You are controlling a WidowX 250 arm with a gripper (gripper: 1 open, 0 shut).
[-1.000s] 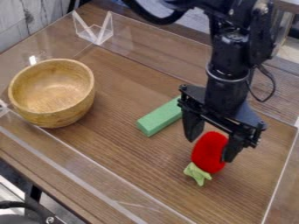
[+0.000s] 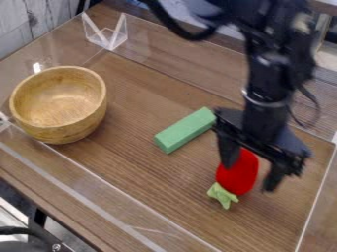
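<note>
My dark gripper (image 2: 245, 146) comes down from the upper right, its spread fingers reaching to either side of and over a red object (image 2: 237, 175) with a light green leafy tip (image 2: 223, 197), which looks like a toy strawberry or similar. The fingers stand open. Whether they touch the red object I cannot tell.
A light green block (image 2: 184, 131) lies left of the gripper. A yellow-orange bowl (image 2: 57, 126) sits at the far left. A clear plastic stand (image 2: 105, 30) stands at the back left. The wooden table is clear at the front left.
The gripper has shifted right since about a second ago. The red object stays near the same spot.
</note>
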